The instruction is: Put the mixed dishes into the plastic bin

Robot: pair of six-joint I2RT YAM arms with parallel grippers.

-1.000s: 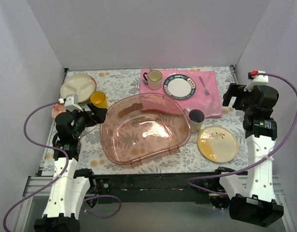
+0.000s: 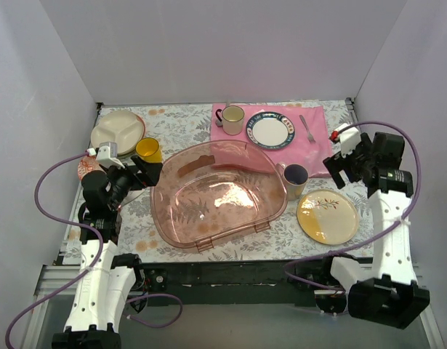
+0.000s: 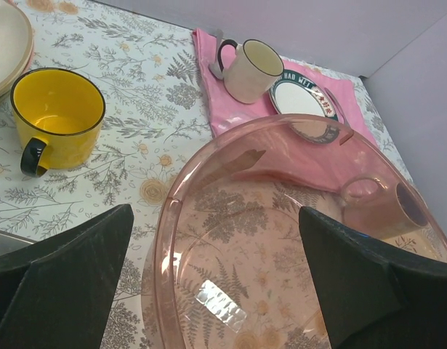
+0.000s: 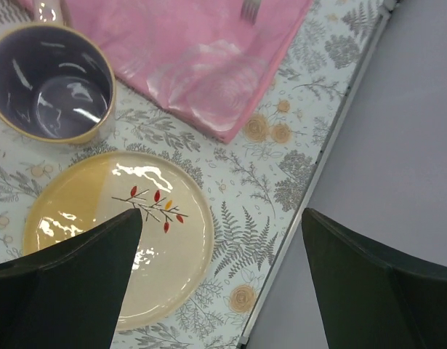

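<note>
The pink see-through plastic bin point(image 2: 217, 195) stands empty mid-table. Left of it, my left gripper point(image 2: 152, 169) is open near a yellow mug point(image 2: 148, 150); in the left wrist view that mug point(image 3: 59, 116) is beyond one finger, untouched. My right gripper point(image 2: 336, 171) hangs open above the pink cloth's right edge, behind a cream and yellow plate point(image 2: 327, 217). That plate point(image 4: 136, 233) lies flat in the right wrist view, beside a grey-blue cup point(image 4: 52, 83). On the cloth are a cream mug point(image 2: 230, 119), a blue-rimmed plate point(image 2: 270, 130) and a fork point(image 2: 307, 129).
A cream divided plate point(image 2: 118, 131) overlaps other dishes at the back left, partly behind the left arm. The pink cloth point(image 2: 299, 158) covers the back right. Walls point(image 2: 208, 51) enclose the table. Bare tablecloth point(image 2: 181, 127) shows behind the bin.
My right gripper has moved down and leftward in the top view, turning toward the cream and yellow plate. The left arm and the dishes have stayed put.
</note>
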